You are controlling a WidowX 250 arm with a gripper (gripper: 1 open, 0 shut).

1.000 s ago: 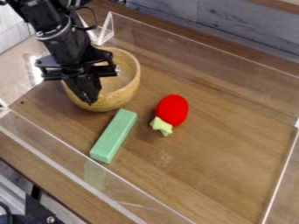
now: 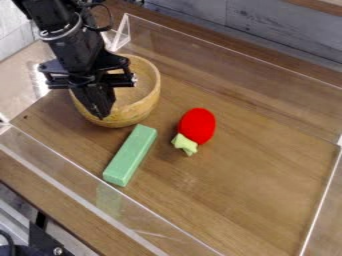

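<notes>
My black gripper (image 2: 96, 98) is over the left part of a wooden bowl (image 2: 135, 111), its fingers reaching down into or in front of it; whether it holds anything is hidden. A green block (image 2: 130, 155) lies on the wooden floor just in front of the bowl. A red vegetable toy with a pale green top (image 2: 197, 127) lies to the right of the bowl.
Clear plastic walls border the wooden tray (image 2: 261, 185) on several sides. The right half of the tray is free. A grey plank wall stands behind.
The gripper has shifted slightly over the bowl. The bowl, block and red toy look unmoved.
</notes>
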